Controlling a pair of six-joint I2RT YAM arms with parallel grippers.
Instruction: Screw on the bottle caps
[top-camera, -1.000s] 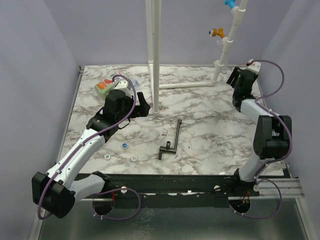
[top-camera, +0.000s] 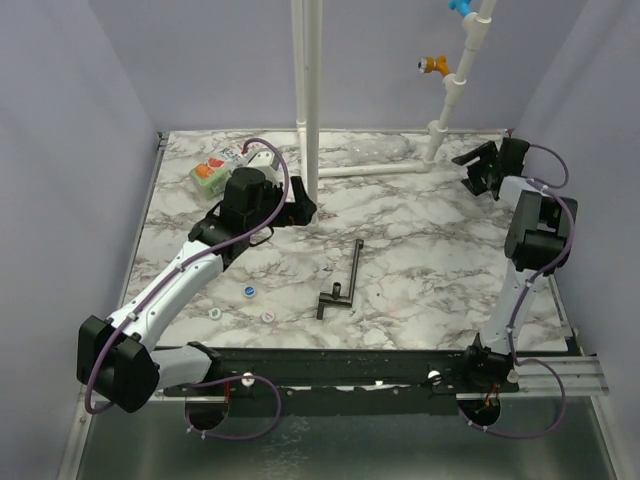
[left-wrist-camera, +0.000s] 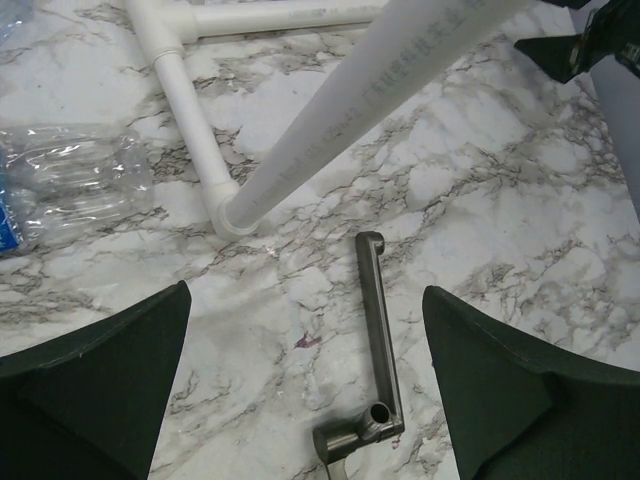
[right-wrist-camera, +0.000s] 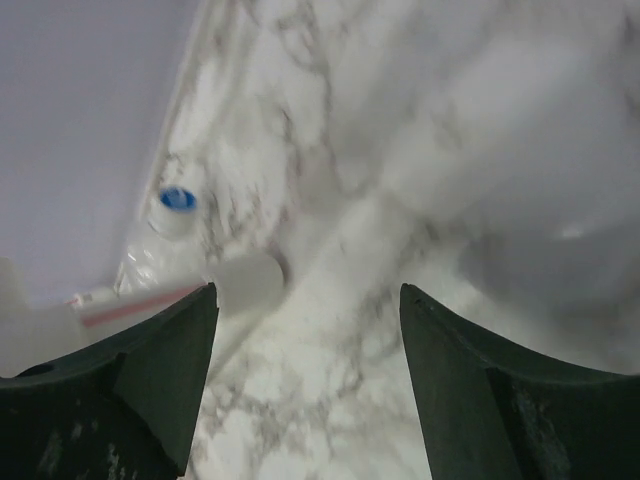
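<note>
Small caps lie on the marble table in the top view: a blue one (top-camera: 250, 292) and white ones (top-camera: 268, 317). A clear bottle (top-camera: 380, 148) lies at the back; another (left-wrist-camera: 85, 185) shows in the left wrist view. My left gripper (top-camera: 297, 201) is open near the vertical pipe, nothing between its fingers. My right gripper (top-camera: 470, 165) is open at the back right. In its blurred wrist view a small blue-and-white piece (right-wrist-camera: 178, 210) lies beyond the fingers.
White pipes (top-camera: 365, 170) with coloured valves stand at the back. A metal fixture (top-camera: 354, 270) sits centre front. A green-red package (top-camera: 210, 176) lies back left. The right middle of the table is clear.
My right gripper has moved down and shifted at the back right. My left gripper has moved slightly right and toward the back. The clear bottle at the back has newly come to lie there.
</note>
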